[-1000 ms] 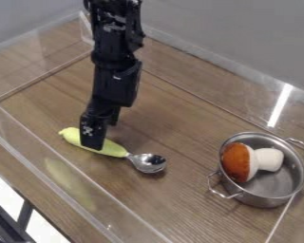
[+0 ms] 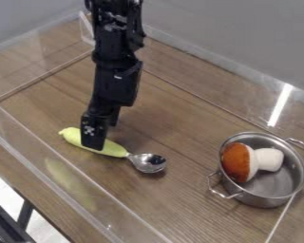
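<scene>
A black gripper [image 2: 98,138] points down at the left-centre, low over the yellow-green handle of a spoon [image 2: 147,162] lying on the wooden table. Its fingers reach the handle; whether they are open or shut on it is too dark to tell. The spoon's metal bowl points right.
A steel pot [image 2: 269,190] with two handles stands at the right, holding a toy mushroom with an orange cap [image 2: 237,163] and a white stem [image 2: 268,159]. Clear walls edge the table. The middle and back of the table are clear.
</scene>
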